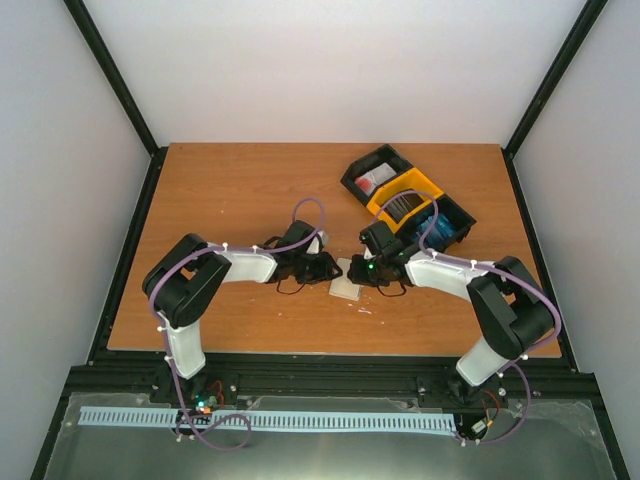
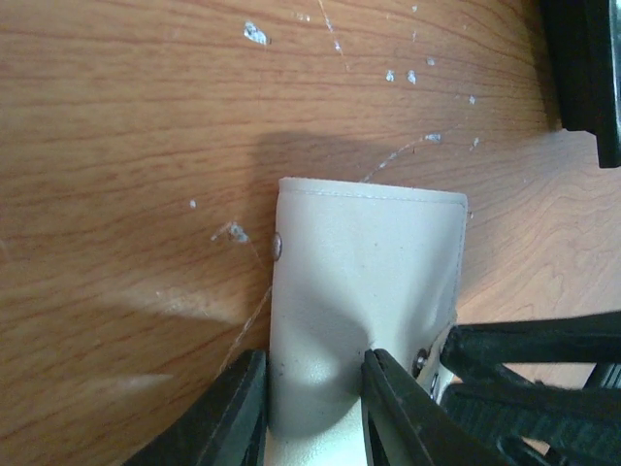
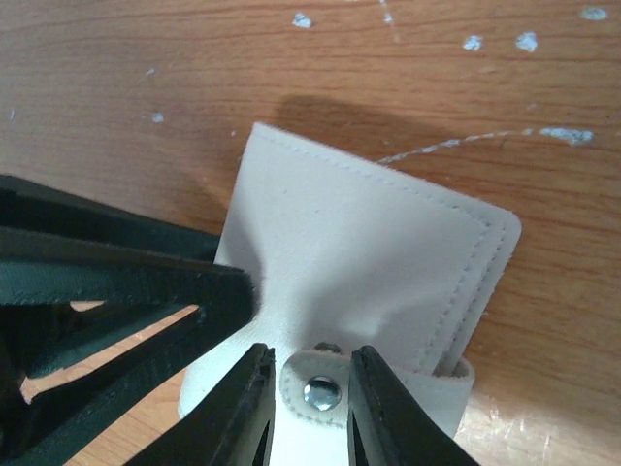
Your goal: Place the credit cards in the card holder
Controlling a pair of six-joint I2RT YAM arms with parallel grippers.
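Note:
The white card holder (image 1: 345,287) lies on the table between my two arms. In the left wrist view, my left gripper is shut on the card holder (image 2: 374,262), a finger on either side of its near part. The right wrist view has my right gripper over the holder's strap tab (image 3: 320,374), which bears a metal snap. Its fingers stand apart, one to each side of the snap. Left gripper fingers (image 3: 218,291) cross the holder's left side there. No credit card can be made out for certain.
A three-part bin stands at the back right: a black box (image 1: 352,183) with a white and red item, a yellow box (image 1: 425,184) with dark items, and a black box (image 1: 468,222) with blue items. Bare table (image 1: 225,190) lies to the left and front.

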